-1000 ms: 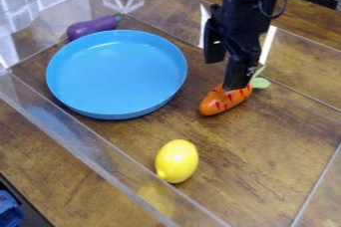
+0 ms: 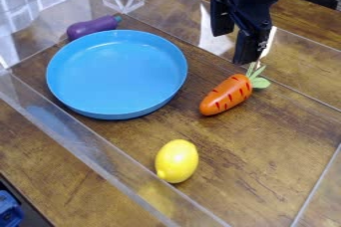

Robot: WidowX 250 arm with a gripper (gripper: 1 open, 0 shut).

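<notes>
My black gripper hangs at the top centre-right, open, with nothing seen between its fingers, above and behind an orange toy carrot with green leaves that lies on the wooden table. A blue plate sits left of the carrot. A purple eggplant lies behind the plate at the upper left. A yellow lemon lies at the front centre.
Clear plastic walls run along the left and back of the table. The table's right and front right are bare. A blue object shows at the lower left corner.
My gripper has moved up and back, away from the carrot, which is now uncovered. The objects on the table look unmoved.
</notes>
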